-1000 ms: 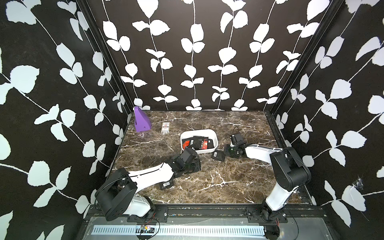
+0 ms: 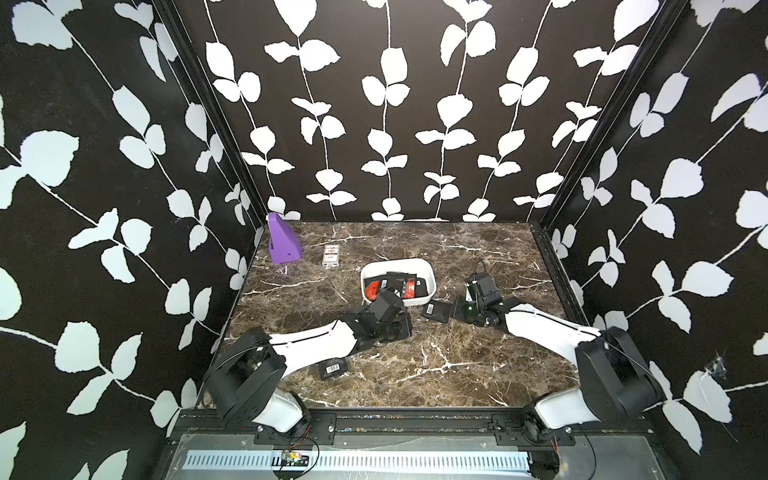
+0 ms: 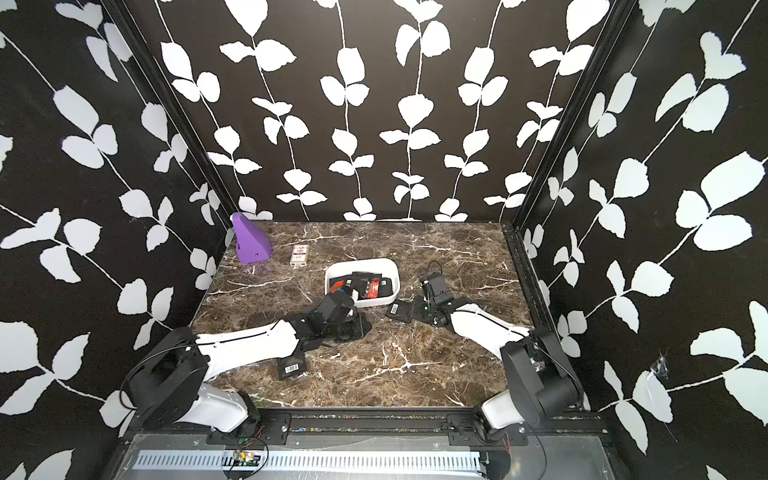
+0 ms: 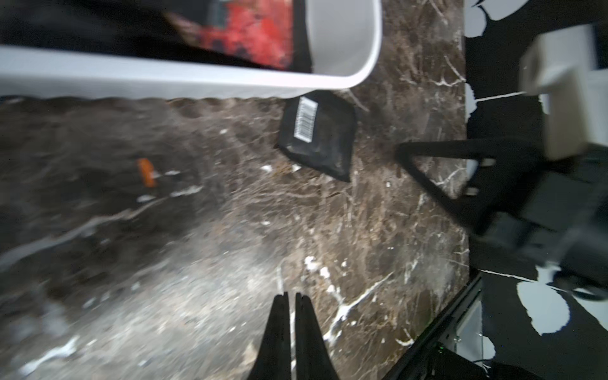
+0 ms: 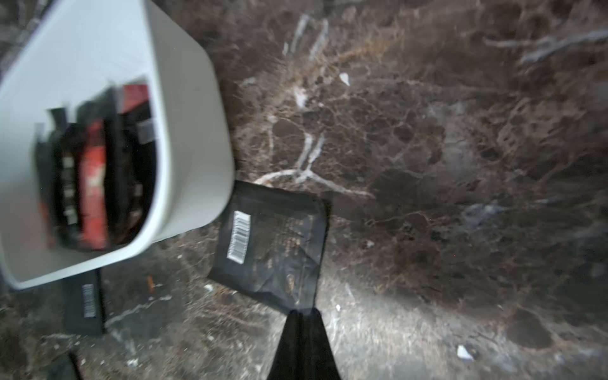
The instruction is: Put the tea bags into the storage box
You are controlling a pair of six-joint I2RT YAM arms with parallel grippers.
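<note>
A white storage box [image 2: 433, 276] holds several black and red tea bags [image 5: 95, 183] standing in a row. Flat on the table by its near right corner lies a black tea bag [image 5: 272, 240] with a barcode. My right gripper is shut, its tips overlapping that bag's near corner; whether they touch or pinch it, I cannot tell. My left gripper is also shut, in front of the box over bare table, with nothing visible between its fingers. Another tea bag [image 2: 333, 368] lies under the left forearm. In the right wrist view a further dark bag [image 5: 82, 304] shows below the box.
A purple stand [image 2: 284, 240] and a small white-and-red pack [image 2: 331, 255] sit at the back left. Free marble table [image 2: 496, 368] lies at the front right. The right gripper's body appears close by on the right of the left wrist view.
The right arm's elbow has swung outward to the right and forward, and its gripper has shifted slightly right. My left gripper has moved slightly right. The bag beside the box looks unmoved.
</note>
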